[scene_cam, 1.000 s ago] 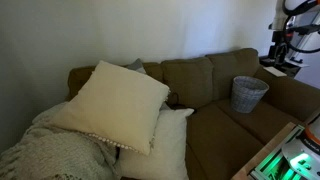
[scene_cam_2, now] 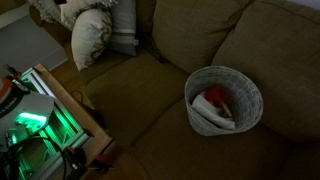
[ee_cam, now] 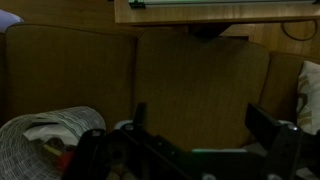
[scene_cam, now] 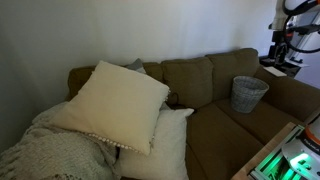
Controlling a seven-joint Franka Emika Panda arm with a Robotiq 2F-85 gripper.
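My gripper stands open in the wrist view, its dark fingers wide apart with only brown couch between them. In exterior view 1 the gripper (scene_cam: 278, 52) hangs high at the upper right, above the couch and clear of it. The grey woven basket (scene_cam: 248, 95) sits on the couch seat, below and left of the gripper there. Inside the basket (scene_cam_2: 254, 108) lie a white cloth (scene_cam_2: 207, 113) and a red item (scene_cam_2: 216, 94). At the lower left of the wrist view, my arm partly covers the basket (ee_cam: 22, 148).
A big cream pillow (scene_cam: 115, 105), a smaller pillow (scene_cam: 158, 148) and a grey blanket (scene_cam: 55, 155) fill the couch's left side. The wooden table edge (ee_cam: 220, 13) runs along the front, by the arm's base. Seat cushions (scene_cam_2: 135, 95) between pillows and basket are bare.
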